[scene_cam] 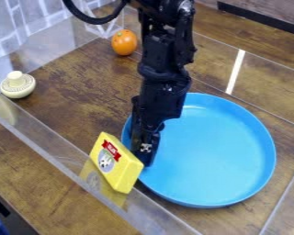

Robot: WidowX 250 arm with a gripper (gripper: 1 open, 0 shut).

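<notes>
My black gripper [144,138] hangs down from the top centre to the left rim of a blue bowl [217,161], low beside a yellow box [114,165] with a red label, which leans at the bowl's lower left. Its fingertips are dark and partly hidden, so I cannot tell whether they are open or shut, or whether anything is between them.
An orange fruit [124,43] lies at the back left and a white mushroom-like object [18,83] at the far left. A clear strip runs along the lower left. The wooden table [70,101] is bare between the orange fruit and the white mushroom-like object.
</notes>
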